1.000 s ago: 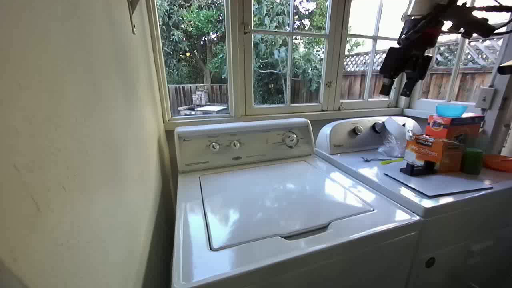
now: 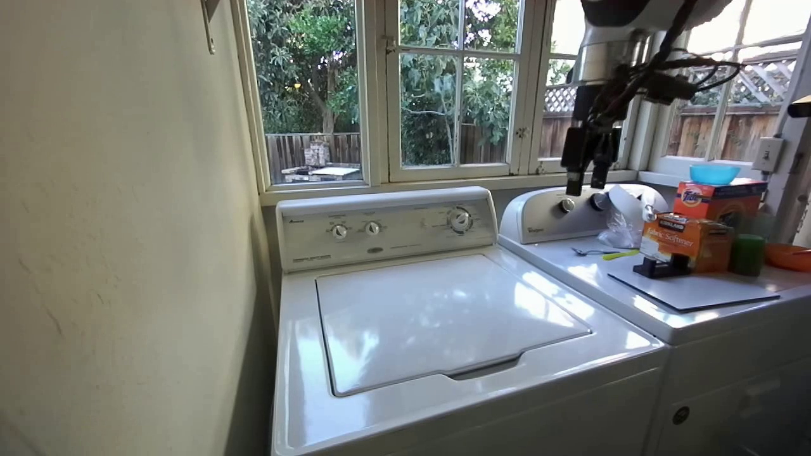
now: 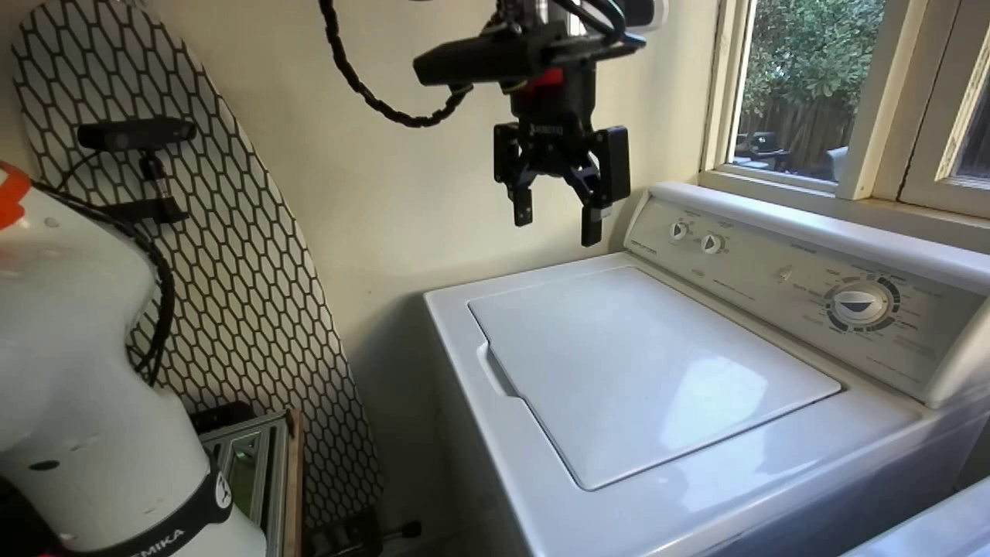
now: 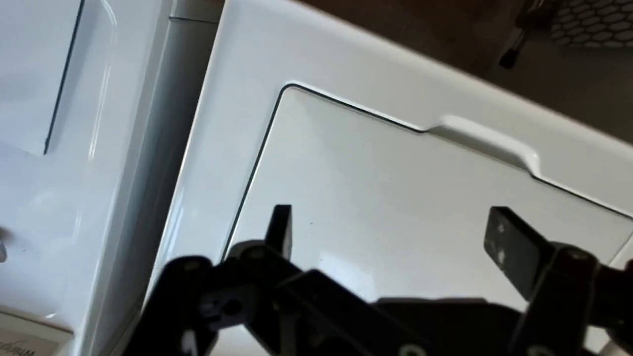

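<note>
My gripper [image 3: 557,232] hangs open in the air above the white washer, with empty space between its fingers. In the wrist view, the two fingertips [image 4: 515,249] stand wide apart over the washer's lid [image 4: 380,178]. The lid [image 3: 640,362] lies closed and flat, and nothing rests on it. A shallow hand notch [image 4: 486,142] cuts into its front edge. Along the washer's back runs a control panel [image 2: 388,228] with several knobs, the largest dial [image 3: 858,305] at its right. No part of my gripper touches the washer.
On the neighbouring machine [image 2: 593,258] stand an orange fabric softener box [image 2: 676,242], a Tide box [image 2: 703,201] with a blue bowl [image 2: 715,174] on top, and a green container [image 2: 747,254]. A wall [image 2: 129,228] bounds the washer's left; windows rise behind.
In exterior view 1, my gripper has moved left and down and now points more nearly straight down. The washer and the objects on the other machine have stayed put.
</note>
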